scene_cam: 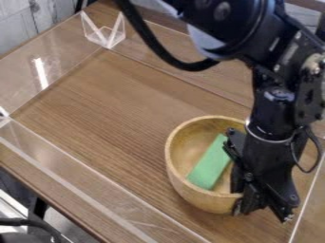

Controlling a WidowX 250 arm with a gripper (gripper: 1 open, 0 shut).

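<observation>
A tan bowl (187, 142) with a green flat block (208, 163) in it sits on the wooden table at lower right. My black gripper (254, 190) is down at the bowl's right side, shut on its rim as far as can be seen; the fingertips are partly hidden in dark shapes.
The wooden table (102, 123) is clear on the left and middle. A clear wire-like stand (105, 28) is at the back left. Black cables lie at the lower left edge.
</observation>
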